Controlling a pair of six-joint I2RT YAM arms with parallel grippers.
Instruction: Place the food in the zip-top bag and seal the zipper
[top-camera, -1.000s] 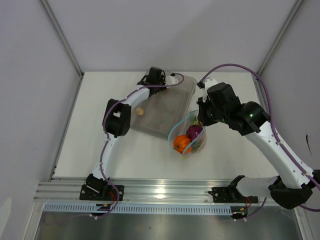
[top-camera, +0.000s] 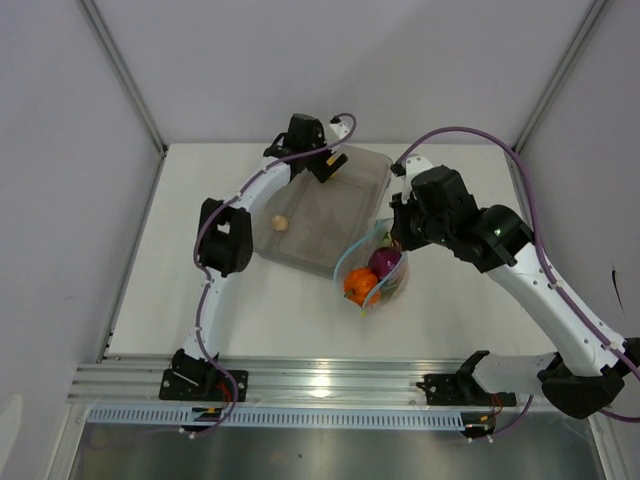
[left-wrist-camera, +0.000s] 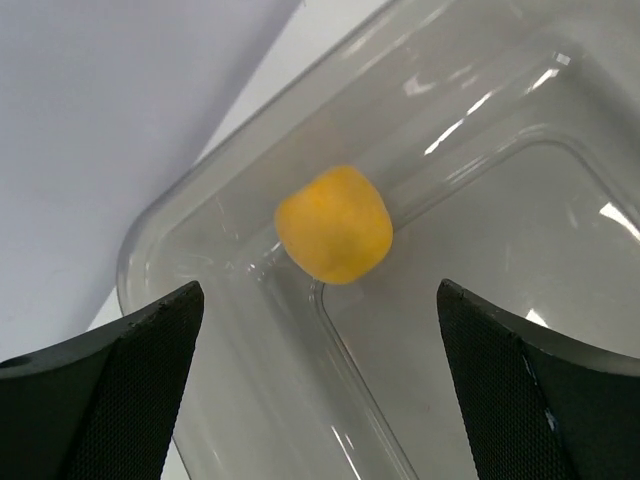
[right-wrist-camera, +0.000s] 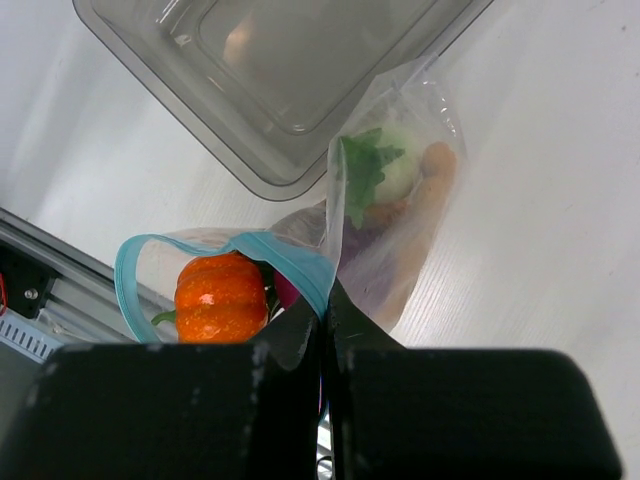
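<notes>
My left gripper (top-camera: 325, 158) stands open over the back of the grey plastic tray (top-camera: 327, 220); a yellow food piece (left-wrist-camera: 333, 222) lies below between its fingers. A small tan piece (top-camera: 280, 222) lies at the tray's left. My right gripper is shut at the blue-zippered bag's (right-wrist-camera: 133, 285) top edge, holding that edge. Inside the clear bag are an orange pumpkin-like vegetable (right-wrist-camera: 220, 300), a purple item (top-camera: 385, 262), leafy greens (right-wrist-camera: 363, 170) and other pale and brown food.
The white table (top-camera: 160, 300) is clear at left and at front right. The bag stands beside the tray's front right corner. A metal rail runs along the front edge.
My left gripper has moved about over the tray's back, lately slightly upward in the top view. The right gripper and bag have barely moved.
</notes>
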